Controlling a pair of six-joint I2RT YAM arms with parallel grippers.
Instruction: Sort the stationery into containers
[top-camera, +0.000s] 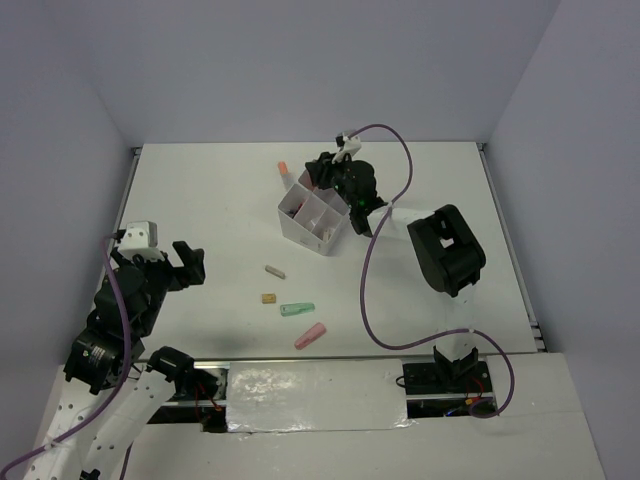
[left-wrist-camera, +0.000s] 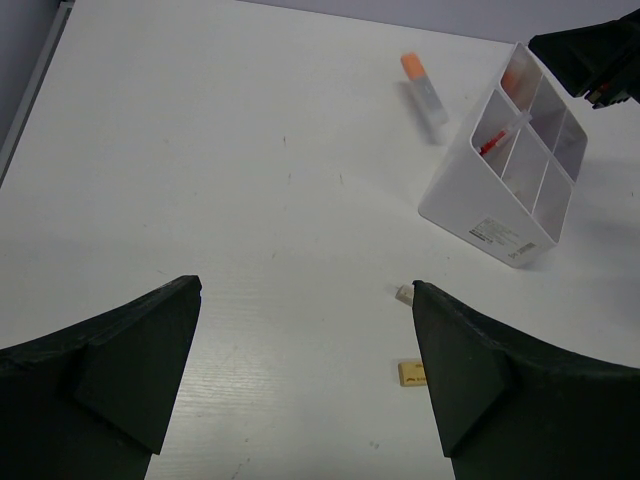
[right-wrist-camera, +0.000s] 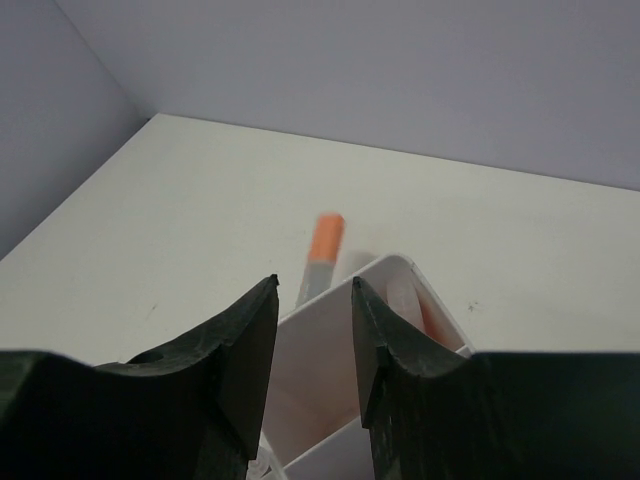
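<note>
My right gripper is part open over the white divided container (top-camera: 312, 225), nothing visible between its fingers. An orange-capped item (left-wrist-camera: 424, 90), blurred, is just left of the container, outside it. Red and pale items sit in the compartments. My left gripper is open and empty at the table's left. On the table lie a small grey-beige piece (top-camera: 275, 271), a yellow block (top-camera: 269, 298), a green item (top-camera: 297, 309) and a pink item (top-camera: 310, 336).
The white table (top-camera: 200, 210) has clear room left of the container. Walls surround it at the back and sides. Purple cables run along both arms.
</note>
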